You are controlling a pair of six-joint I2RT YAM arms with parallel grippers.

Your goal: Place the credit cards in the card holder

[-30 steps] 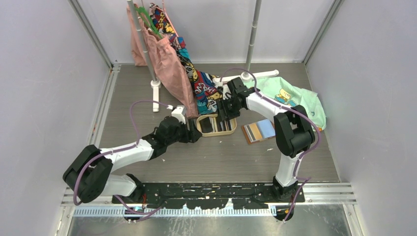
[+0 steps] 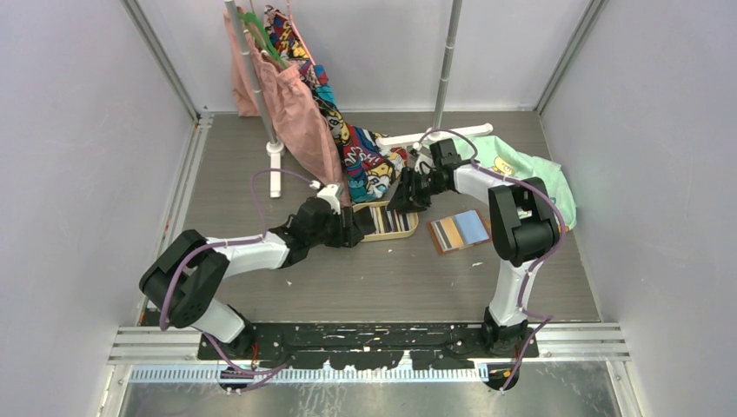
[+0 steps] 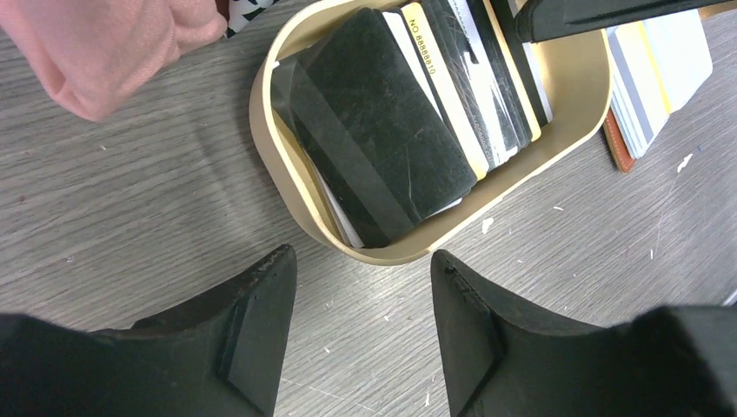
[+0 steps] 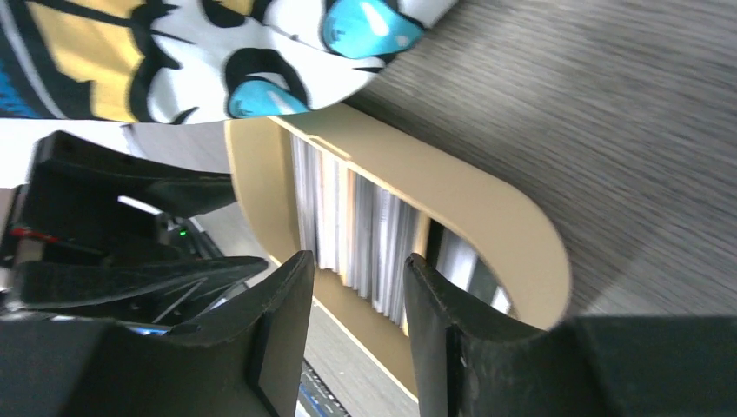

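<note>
A tan oval box (image 3: 291,187) holds a row of cards, with a black card (image 3: 369,130) lying slanted at its left end and a yellow-edged card (image 3: 445,87) among the others. Right of the box, the brown card holder (image 2: 441,246) lies flat, showing tan, grey and blue cards (image 2: 470,227). My left gripper is open at the box's left end, with nothing between its fingers. Over the box's right part, my right gripper has its fingers apart; upright cards (image 4: 352,221) show through the gap, and none is seen gripped.
Pink cloth (image 2: 306,113) and patterned cloth (image 2: 356,161) hang from a rack close behind the box. A green cloth (image 2: 521,169) lies at back right. The floor (image 2: 382,282) in front is clear apart from small scraps.
My left gripper has shifted slightly right, towards the box, with its arm swinging in.
</note>
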